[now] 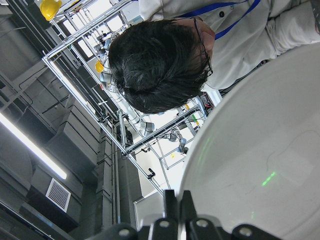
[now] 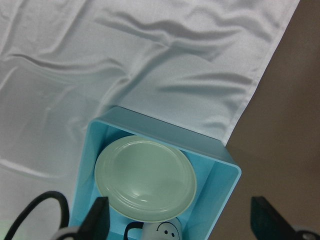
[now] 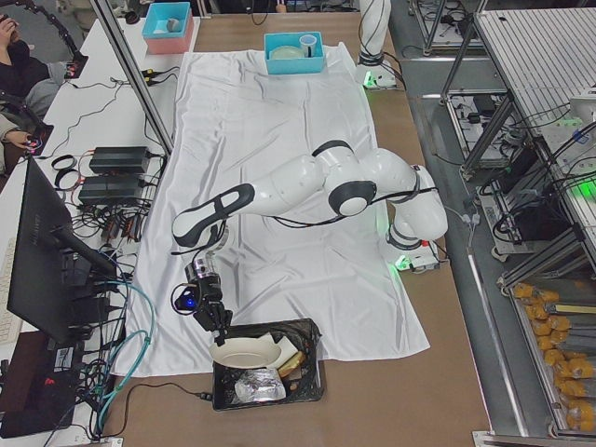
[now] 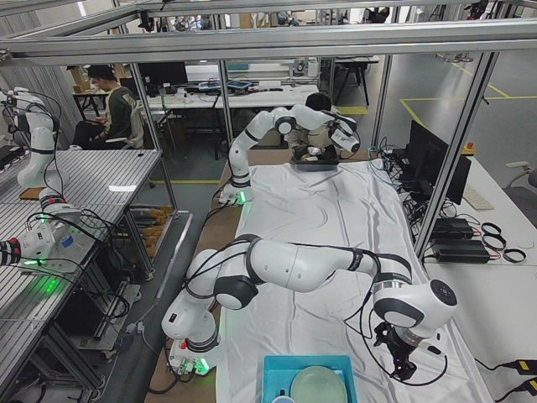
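Note:
In the camera left view my left gripper (image 3: 220,331) is shut on the rim of a cream plate (image 3: 244,352), tilted over a black-lined bin (image 3: 307,386) holding foil, white pieces and food. In the left wrist view the plate (image 1: 260,145) fills the right side, its edge between the fingers. My right gripper stands open above a blue basket (image 2: 222,185), which holds a pale green plate (image 2: 145,177) and a mug with a face (image 2: 162,231).
A white cloth (image 3: 270,130) covers the middle of the table, mostly clear. A monitor (image 3: 37,261), cables and black boxes crowd the left side. A person (image 1: 160,65) stands close beside the left gripper.

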